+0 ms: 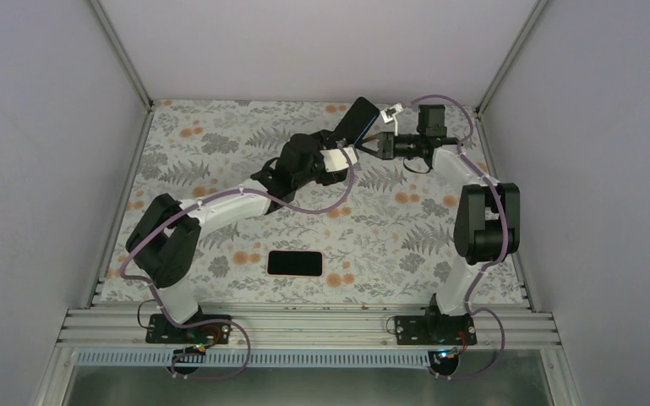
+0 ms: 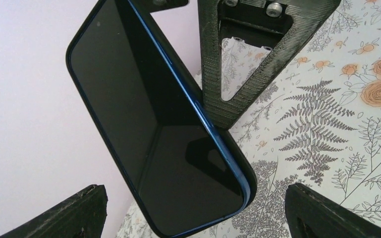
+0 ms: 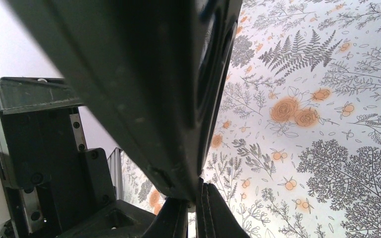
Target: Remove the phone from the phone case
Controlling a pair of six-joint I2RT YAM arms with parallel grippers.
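A black-screened phone with a blue edge is held up at a tilt above the table. A black phone case runs along its right side and behind it. My right gripper is shut on the cased phone's side; its fingers meet at the case's edge in the right wrist view. Open, my left gripper has its two fingers spread to either side of the phone's lower end, with no contact visible. Much of the phone's lower end is hidden by the left arm in the top view.
Another dark phone-like slab with a pinkish rim lies flat near the table's front. The flower-patterned table is otherwise bare. Both arms come close together at the back middle.
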